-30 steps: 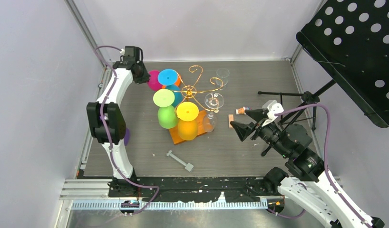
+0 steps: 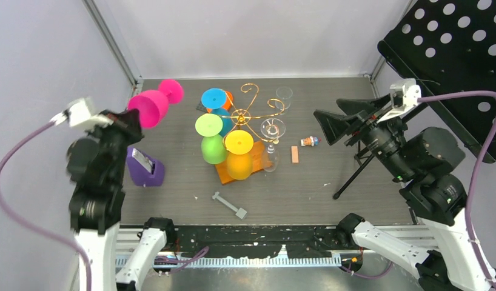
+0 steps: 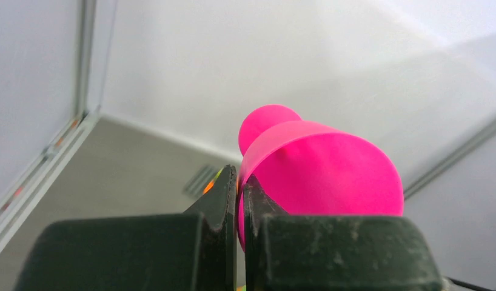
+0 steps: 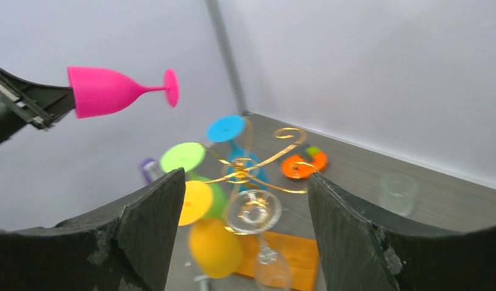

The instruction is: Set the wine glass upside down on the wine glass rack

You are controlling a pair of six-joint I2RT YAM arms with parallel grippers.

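My left gripper is shut on the rim of a pink wine glass (image 3: 318, 167), high at the left of the workspace. In the right wrist view the pink glass (image 4: 109, 91) lies sideways in the air, its foot pointing right. The gold wine glass rack (image 2: 241, 117) stands mid-table with curled arms. Blue (image 2: 214, 97), green (image 2: 208, 125), yellow (image 2: 239, 142) and clear (image 2: 273, 128) glasses hang upside down from it; its two arms at the back right look empty. My right gripper is open, nothing between its fingers, right of the rack.
A clear tumbler (image 2: 284, 97) stands behind the rack at right. A purple holder (image 2: 146, 168) sits on the left, a grey tool (image 2: 230, 206) in front. A small pinkish block (image 2: 294, 154) and a little figure (image 2: 310, 141) lie to the right, near a black stand (image 2: 353, 176).
My left arm has lifted the pink glass and carried it left and toward the camera, now holding it sideways. My right arm has risen and shifted right.
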